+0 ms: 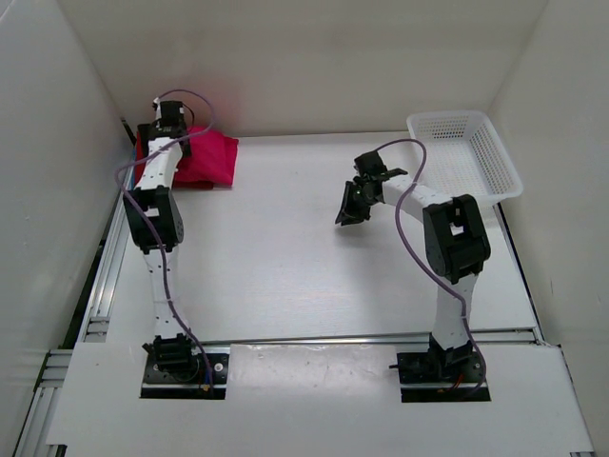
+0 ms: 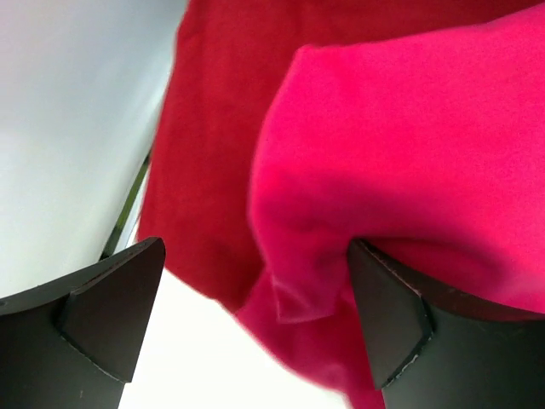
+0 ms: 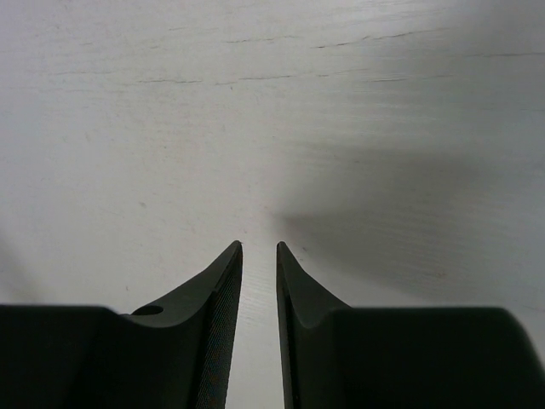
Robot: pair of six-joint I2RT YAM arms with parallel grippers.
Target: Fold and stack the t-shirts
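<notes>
At the back left corner of the table lies a pile of red cloth; the pinkish-red shirt (image 1: 214, 162) shows past my left arm in the top view. Up close, a bright pink-red fold (image 2: 409, 145) rests over a darker red cloth (image 2: 209, 162). My left gripper stands open over the near left corner of the pile, its right finger against or just over the pink fold; contact is hard to tell. Over bare table, my right gripper is part open, with nothing between its fingertips.
An empty-looking white basket (image 1: 466, 152) stands at the back right. The middle of the white table (image 1: 276, 248) is clear. Walls close in behind and at both sides, the left one right beside the pile.
</notes>
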